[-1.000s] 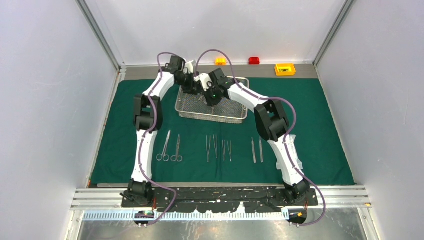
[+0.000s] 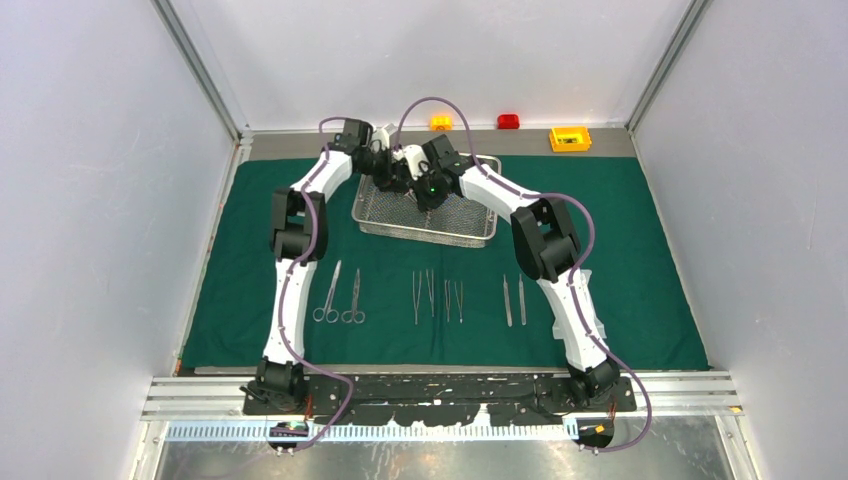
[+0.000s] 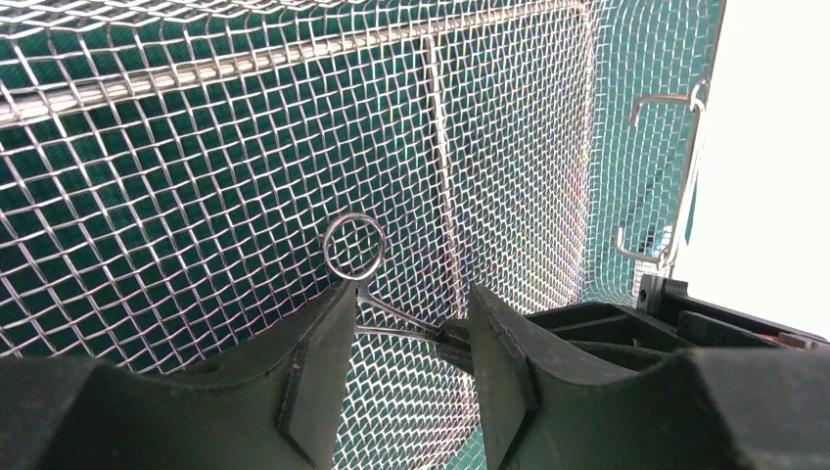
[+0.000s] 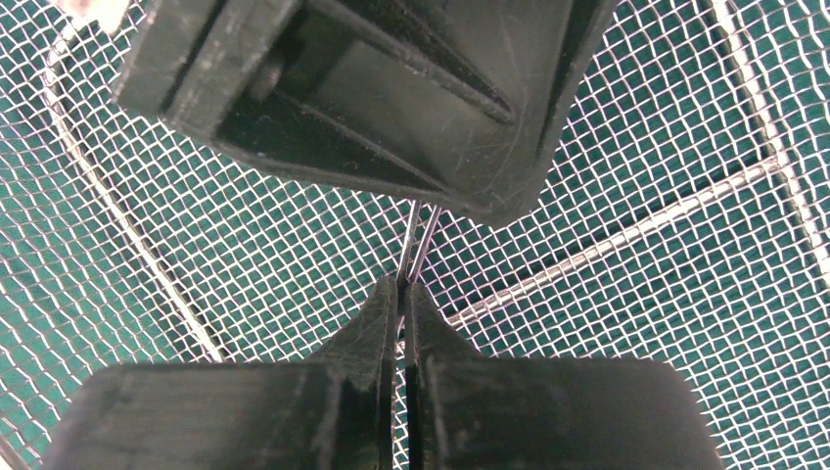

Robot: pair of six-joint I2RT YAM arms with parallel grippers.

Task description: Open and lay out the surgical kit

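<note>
Inside the wire-mesh basket (image 2: pixel 425 236), my two grippers meet over one metal instrument. In the left wrist view the instrument's ring handle (image 3: pixel 380 257) shows just past the fingertips of my left gripper, whose fingers stand apart around its shanks. The dark fingertip of the right gripper reaches in from the right onto those shanks. My right gripper is shut on the thin shanks (image 4: pixel 419 245), seen in the right wrist view; the left gripper's black finger (image 4: pixel 460 147) covers the rest. Which kind of ringed instrument it is, I cannot tell.
On the green cloth (image 2: pixel 630 240) lie scissors (image 2: pixel 333 290), several tweezers (image 2: pixel 417 298) and two slim scalpel-like tools (image 2: pixel 507 300) in a row. Clear packaging (image 2: pixel 560 328) lies by the right arm. A yellow tray (image 2: pixel 570 139) and a red bin (image 2: pixel 508 121) stand behind.
The left arm has shifted slightly right and toward the front over the basket. The basket and right arm have moved very slightly right; the laid-out tools are unmoved.
</note>
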